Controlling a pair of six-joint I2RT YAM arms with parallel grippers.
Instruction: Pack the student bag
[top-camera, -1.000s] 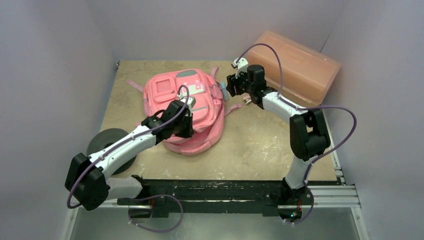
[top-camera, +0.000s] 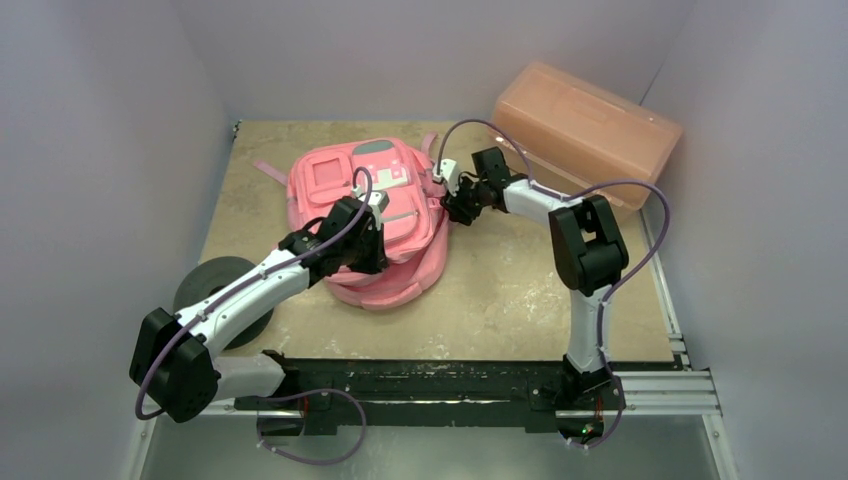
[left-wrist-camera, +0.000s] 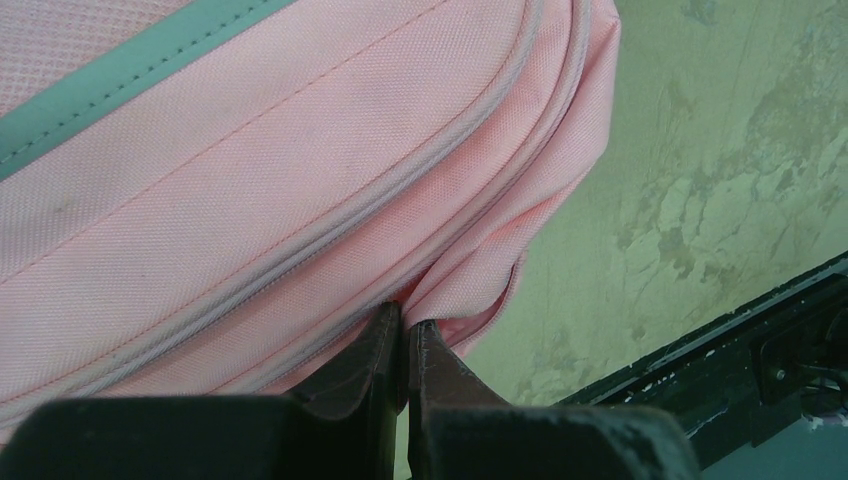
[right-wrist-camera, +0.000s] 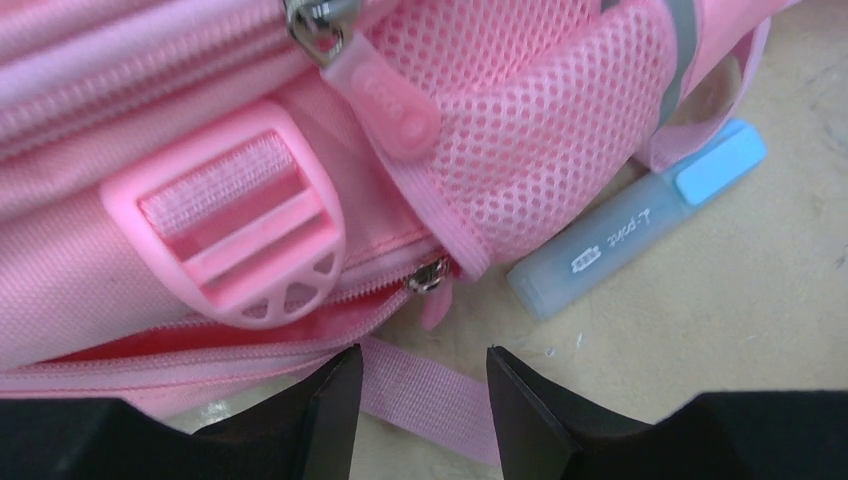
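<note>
A pink backpack (top-camera: 375, 200) lies on the table, its main opening facing the front edge. My left gripper is shut on a thin fold of the backpack's fabric at that opening. At the bag's right side, my right gripper stands part open. A pink strap (right-wrist-camera: 430, 400) lies between its fingers, on or near the table, not clamped. In the right wrist view a blue tube (right-wrist-camera: 620, 235) with a lighter blue cap lies on the table beside the mesh side pocket (right-wrist-camera: 560, 130). The bag's zipper gapes near the right fingers.
A translucent orange box (top-camera: 590, 125) stands at the back right. On the left is a dark round disc (top-camera: 225, 285), partly under the left arm. Clear table (top-camera: 490, 300) lies right of the bag.
My right gripper has come left and toward the front, from beside the blue tube to the strap at the bag's side. The left arm and the bag have hardly moved.
</note>
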